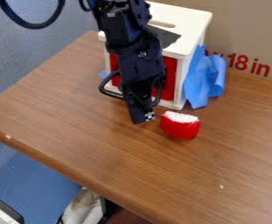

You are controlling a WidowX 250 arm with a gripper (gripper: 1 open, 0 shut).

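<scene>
The black robot arm hangs down from the top of the view, its gripper (pixel 142 115) low over the wooden table (pixel 115 175), just left of a small red object (pixel 180 129) with a white top. Whether the fingers are open or shut cannot be made out. Behind the arm stands a white box (pixel 177 19) with red panels, partly hidden by it.
A crumpled blue cloth (pixel 205 79) lies right of the white box. A cardboard panel (pixel 250 39) is at the back right. The table's front and right are clear; its left edge drops to a blue floor.
</scene>
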